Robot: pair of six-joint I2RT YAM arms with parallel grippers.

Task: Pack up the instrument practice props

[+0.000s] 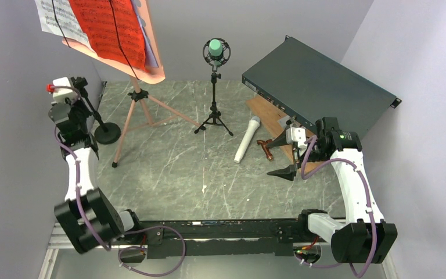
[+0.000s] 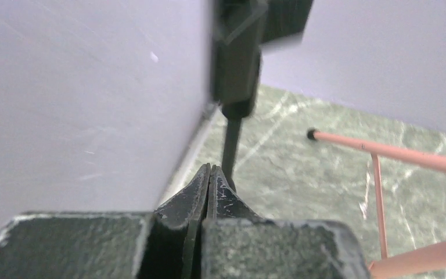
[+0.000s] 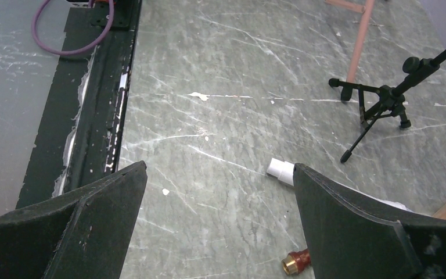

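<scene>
A black stand with a round base [image 1: 107, 133] stands at the far left, its post rising beside my left arm. In the left wrist view, my left gripper is shut, with nothing showing between its fingers. The stand's dark post [image 2: 236, 75] rises just beyond the tips; contact cannot be judged. My right gripper stands open and empty over the table's right side. Near its fingers lie a white microphone [image 1: 247, 139] and a brown wooden piece [image 1: 265, 149]. A small tripod [image 1: 213, 110] carries a green-topped microphone [image 1: 215, 47].
A pinkish music stand [image 1: 137, 104] with a red score [image 1: 113, 35] spreads its legs at the left. A large dark rack unit [image 1: 325, 81] leans over a wooden board [image 1: 264, 110] at the right. The table's front middle [image 1: 174, 186] is clear.
</scene>
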